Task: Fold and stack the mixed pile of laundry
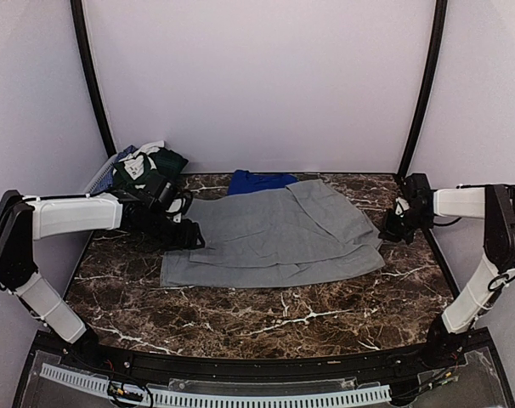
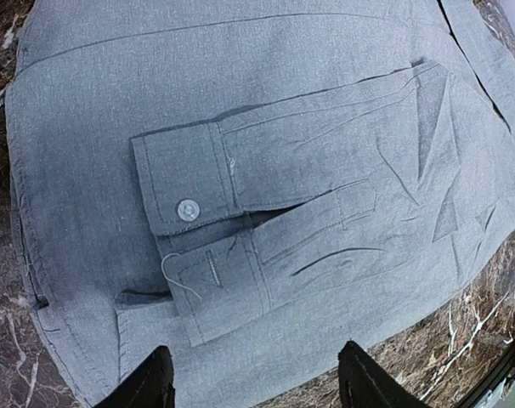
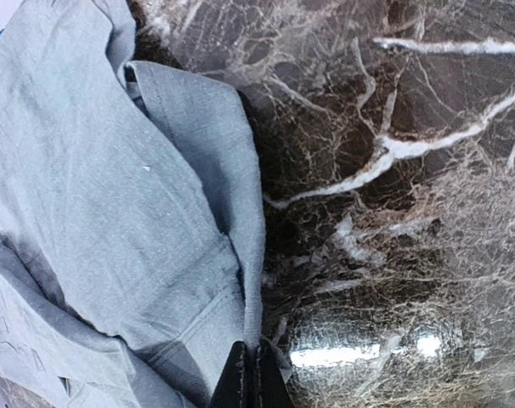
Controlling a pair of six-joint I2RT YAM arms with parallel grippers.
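A grey button shirt (image 1: 274, 229) lies spread across the table, sleeves folded over its body, a cuff with a button (image 2: 181, 178) showing in the left wrist view. My left gripper hangs open above the shirt's left part, nothing between its fingers. My right gripper is shut at the shirt's right edge, its tips by a thin raised fold of cloth; whether any cloth is between them I cannot tell.
A blue garment (image 1: 253, 181) lies behind the shirt. A heap of dark green and white laundry (image 1: 151, 161) stands at the back left. The marble table (image 1: 283, 323) is clear in front.
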